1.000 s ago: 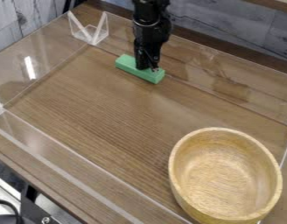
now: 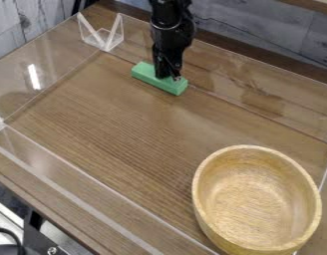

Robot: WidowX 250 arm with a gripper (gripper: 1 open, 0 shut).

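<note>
A green rectangular block (image 2: 152, 82) lies on the wooden table near the back. My black gripper (image 2: 167, 74) is lowered from above onto the top of this block, its tips at or just over the block's far side. The tips are dark and small, so whether they touch the block is unclear; they look close together, with nothing visible held between them.
A large tan round bowl (image 2: 255, 196) stands at the front right of the table. A clear plastic V-shaped piece (image 2: 103, 32) is at the back left. The middle and left of the table are clear.
</note>
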